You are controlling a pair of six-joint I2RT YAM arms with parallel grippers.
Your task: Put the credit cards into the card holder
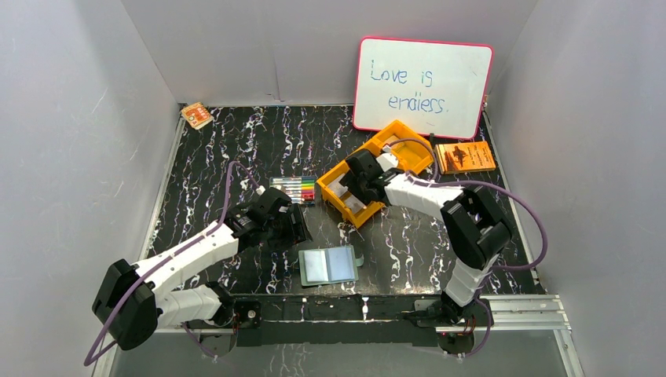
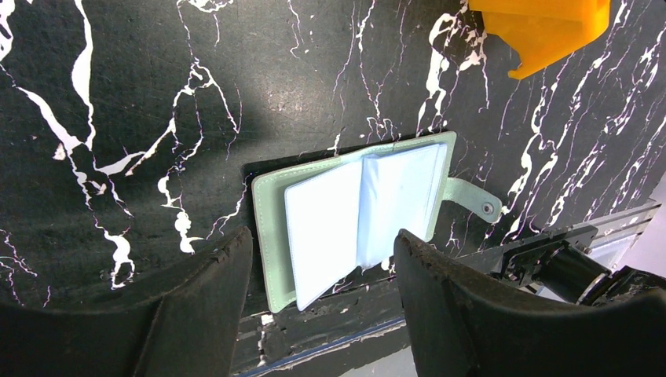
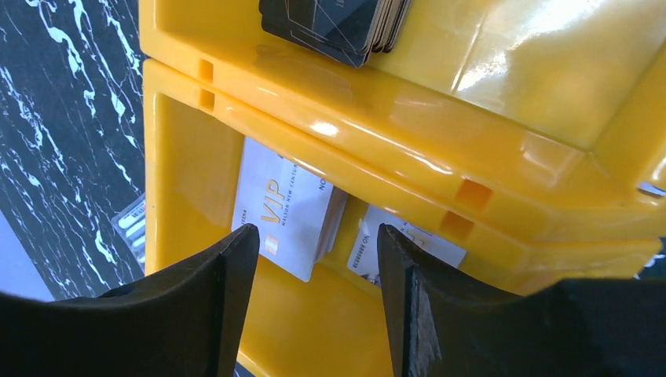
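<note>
An open pale green card holder (image 1: 328, 265) with light blue sleeves lies at the front middle, also seen in the left wrist view (image 2: 275, 236). My left gripper hangs open above it, toward the upper left in the top view. My right gripper is open over a yellow bin (image 3: 188, 181), with nothing visibly held. In that bin lie a white VIP card stack (image 3: 279, 204) and another pale card (image 3: 404, 247). A stack of dark cards (image 3: 330, 23) sits in the adjoining yellow compartment.
A pack of coloured pens (image 1: 292, 188) lies left of the bins. An orange book (image 1: 465, 157) is at the back right, a whiteboard (image 1: 421, 82) leans at the back, and a small orange item (image 1: 196, 115) lies back left. Bare marble surface surrounds the holder.
</note>
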